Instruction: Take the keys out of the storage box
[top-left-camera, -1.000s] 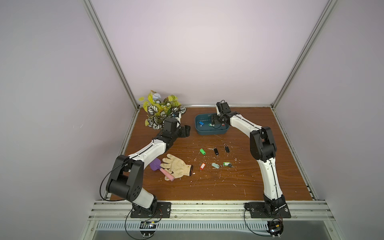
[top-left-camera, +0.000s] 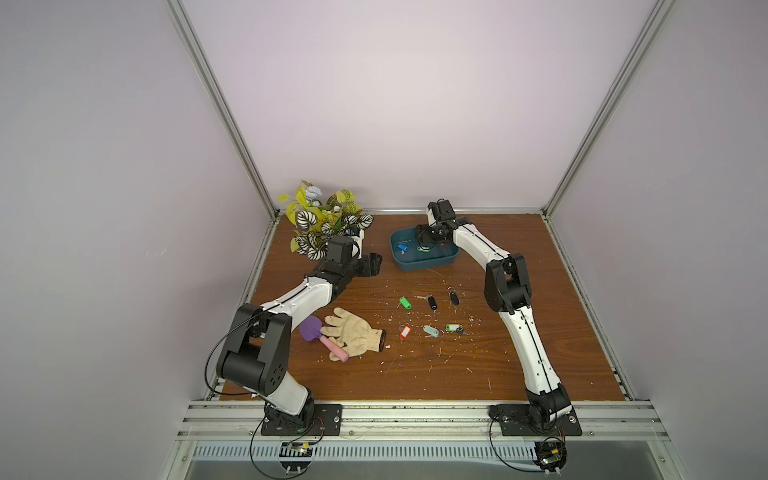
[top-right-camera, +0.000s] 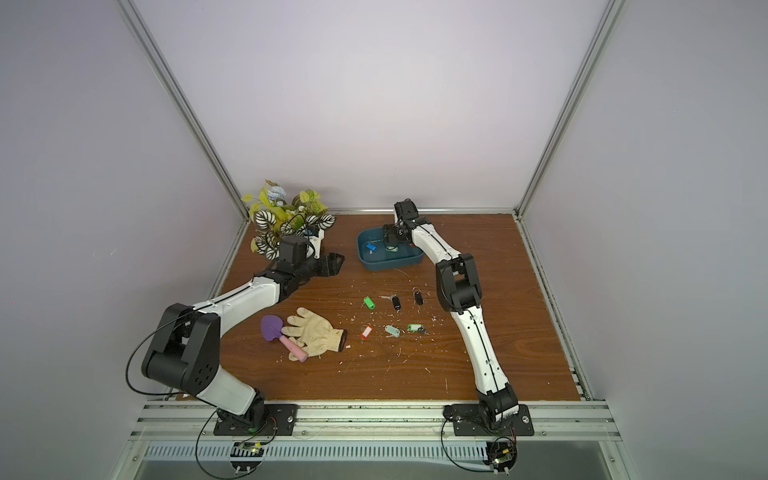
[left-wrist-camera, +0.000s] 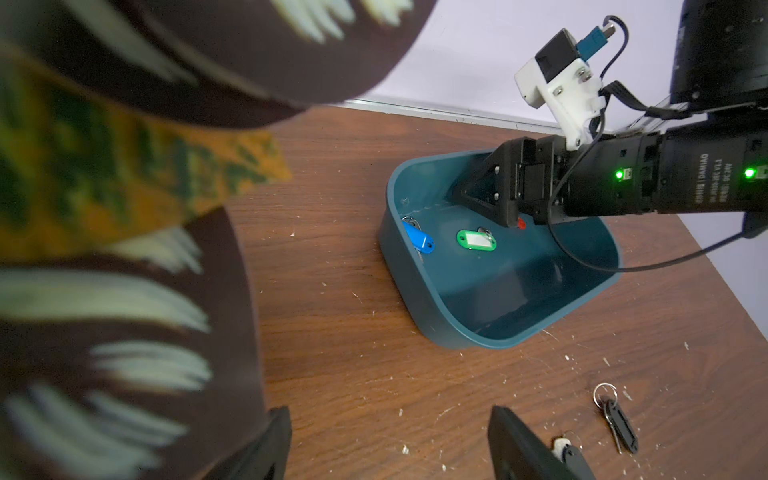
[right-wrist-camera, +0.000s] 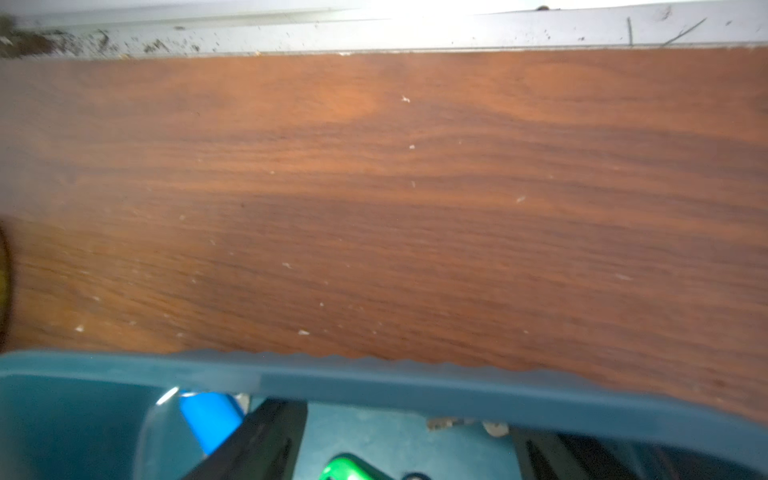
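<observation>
The blue-green storage box (top-left-camera: 424, 265) stands at the back of the table. Inside it lie a blue key tag (left-wrist-camera: 418, 238) and a green one (left-wrist-camera: 477, 240); a bit of a red tag (left-wrist-camera: 521, 224) peeks out beside the right arm. My right gripper reaches down into the box, open, its fingers apart by the far wall, with a key's metal part (right-wrist-camera: 448, 421) showing between them. Its fingers hide part of the box's right side. My left gripper is open and empty, over the table left of the box, near the plant.
Several keys lie in front of the box, including a green tag (top-left-camera: 405, 303), a black key (top-left-camera: 432, 302) and a red tag (top-left-camera: 405, 332). A leafy plant (top-left-camera: 308, 220), glove (top-left-camera: 352, 329) and purple spade (top-left-camera: 310, 328) occupy the left. The table's right side is clear.
My right arm has swung left and stretched further, bringing its gripper slightly left inside the box. The box has shifted only a hair. My left arm is nearly still.
</observation>
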